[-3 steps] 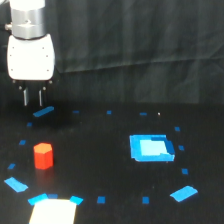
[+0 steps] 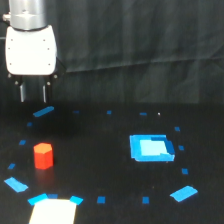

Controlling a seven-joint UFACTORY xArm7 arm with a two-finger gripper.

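Note:
A small red block point(image 2: 43, 156) rests on the dark table at the left. My gripper point(image 2: 33, 93) hangs high above and behind it, under the white hand point(image 2: 31, 50), well clear of the block. Its two thin dark fingers stand apart, so it is open, and nothing shows between them.
To the right lies a white patch point(image 2: 153, 147) framed by blue tape. A pale square point(image 2: 52, 212) is cut off by the bottom edge at left. Several blue tape marks dot the table. Most of the middle is bare.
The hand has risen slightly, and the fingers appear farther apart than before. The red block and the blue-framed patch have stayed in place.

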